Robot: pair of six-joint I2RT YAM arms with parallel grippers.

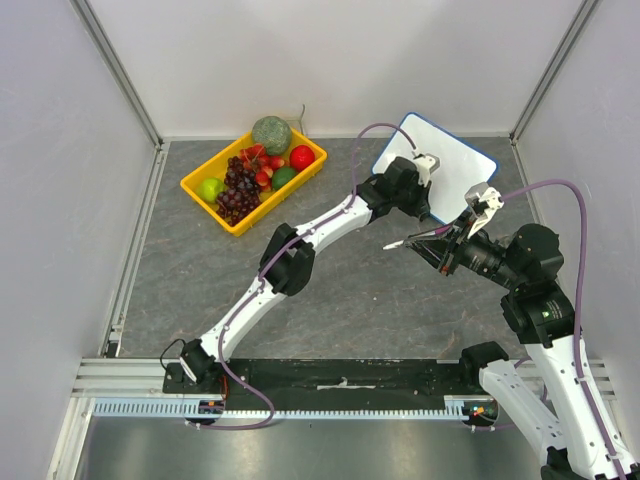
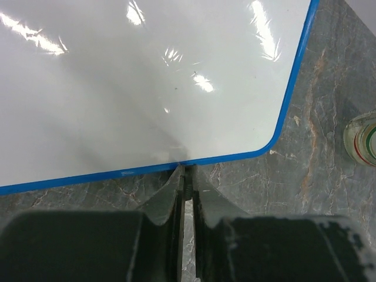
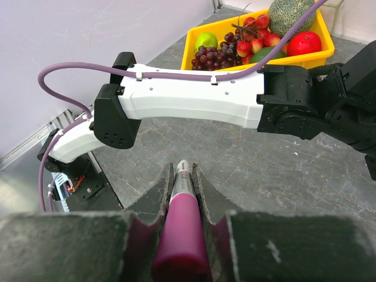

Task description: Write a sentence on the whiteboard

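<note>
The whiteboard [image 1: 455, 165], white with a blue rim, stands at the back right; in the left wrist view its surface [image 2: 147, 82] shows no writing, only glare. My left gripper is at the board's lower blue edge, fingertips close together on or at that rim; whether they grip it is unclear. My right gripper is shut on a magenta marker [image 3: 182, 229] with a pale tip, held over the middle of the table, apart from the board.
A yellow bin [image 1: 210, 215] of fruit sits at the back left. A glass jar [image 2: 363, 141] stands beside the board's corner. The grey table [image 1: 200, 290] is clear at the left and front; walls enclose it.
</note>
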